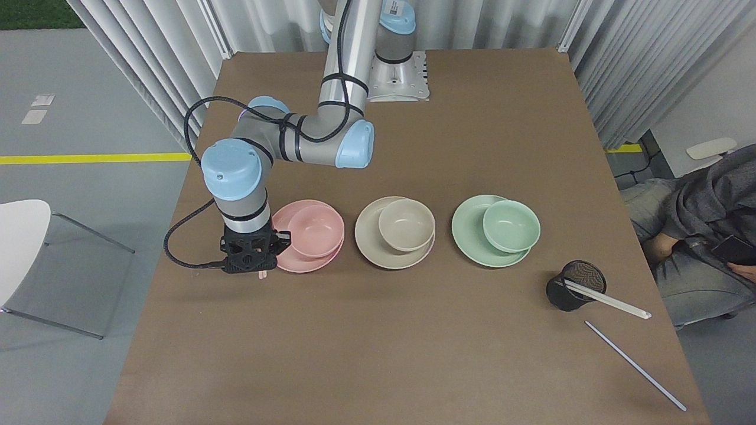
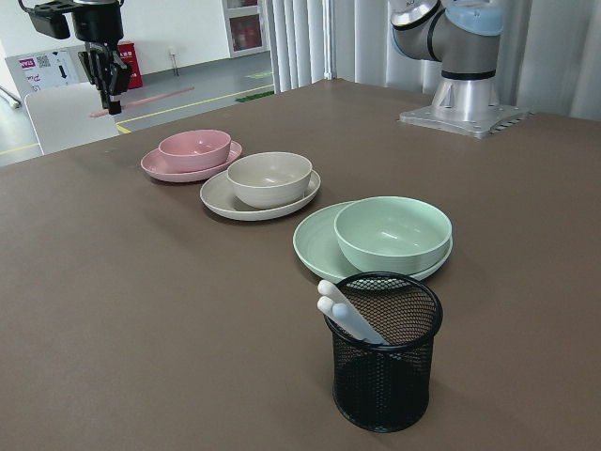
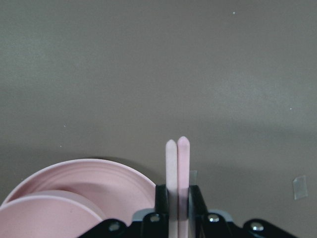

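Note:
My gripper (image 2: pixel 114 99) is raised at the left side of the table, shut on a pair of pink chopsticks (image 3: pixel 183 175), which stand upright in the wrist view between the black fingers. Just beside and below it sit a pink plate (image 3: pixel 119 186) and a pink bowl (image 1: pixel 316 231). To the right are a cream bowl (image 1: pixel 407 224) on a cream plate (image 1: pixel 370 230) and a green bowl (image 1: pixel 511 226) on a green plate (image 1: pixel 469 226).
A black mesh cup (image 1: pixel 563 297) with white chopsticks stands front right; a lone light stick (image 1: pixel 635 365) lies nearby. The table front (image 1: pixel 354 354) is clear at the left and centre. A person sits at the right edge, and my own base (image 1: pixel 398 81) is at the back.

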